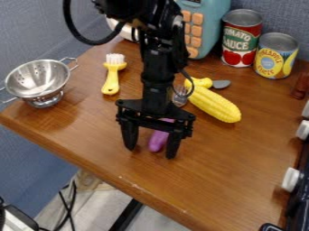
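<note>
My black gripper (151,143) is low over the middle of the wooden table (121,171), its fingers down around a purple elongated object (158,140), mostly hidden behind it. I cannot tell whether the fingers grip it. A yellow corn cob (215,104) lies just right of the gripper, with a grey-tipped utensil behind it.
A steel colander (39,79) and yellow brush (111,81) are at the left. Two cans (241,36) and a teal appliance (203,23) stand at the back. A black device with white knobs is at the right edge. The front of the table is clear.
</note>
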